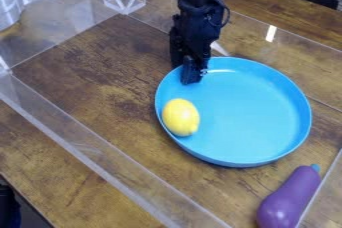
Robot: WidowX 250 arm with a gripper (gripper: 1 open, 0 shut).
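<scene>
A black robot gripper [190, 62] reaches down from the top centre to the back-left rim of a light blue plate [247, 112]. Its dark fingers blend together, so how far they stand apart and whether anything is between them is hard to tell. A yellow egg-shaped object [181, 116] lies on the left part of the plate. A purple eggplant [290, 197] lies off the plate at the lower right.
The wooden table [80, 77] is bare to the left of the plate. Clear plastic edging runs along the lower left and top left. A small pale object is partly visible behind the gripper.
</scene>
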